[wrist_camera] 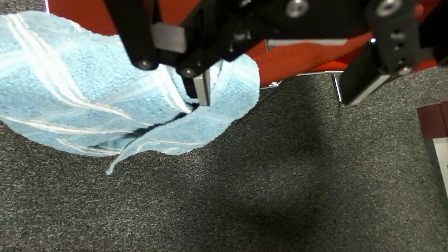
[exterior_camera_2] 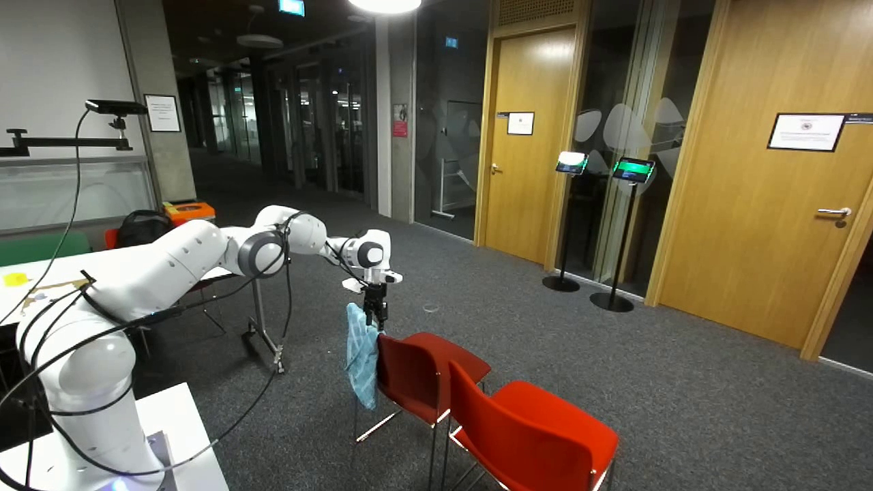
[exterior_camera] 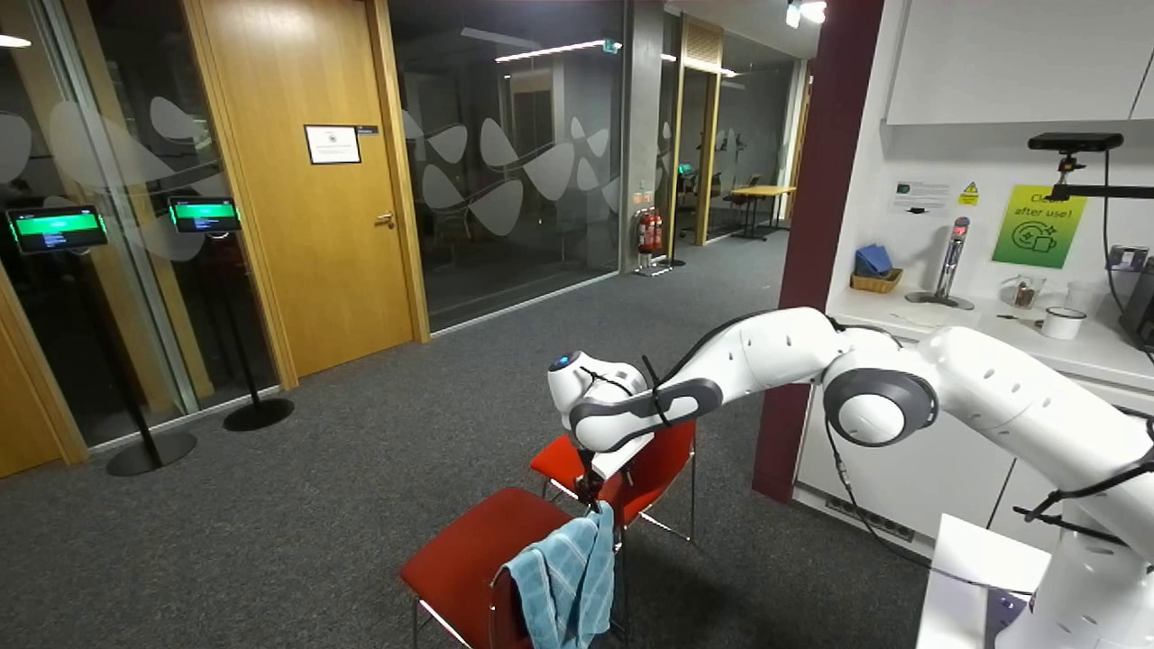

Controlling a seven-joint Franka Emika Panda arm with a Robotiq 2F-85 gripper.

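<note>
A light blue towel with white stripes [exterior_camera: 567, 580] hangs over the backrest of the nearer red chair [exterior_camera: 487, 552]. In exterior view 2 the towel [exterior_camera_2: 360, 356] drapes down on the arm's side of that chair [exterior_camera_2: 406, 372]. My gripper [exterior_camera_2: 376, 318] points down at the top of the backrest, close to the towel's upper edge. Seen from the wrist, the gripper is open wide. Its left finger [wrist_camera: 203, 89] overlaps the towel [wrist_camera: 92, 84] near a fold; whether they touch is unclear. The right finger [wrist_camera: 364, 82] stands clear of the cloth, and nothing is gripped.
A second red chair [exterior_camera_2: 532, 434] stands close beside the first. Grey carpet [exterior_camera: 325, 487] lies open around both chairs. The arm's white table [exterior_camera: 990, 552] is at the right in exterior view 1, and a counter [exterior_camera: 920, 314] runs along the wall behind it.
</note>
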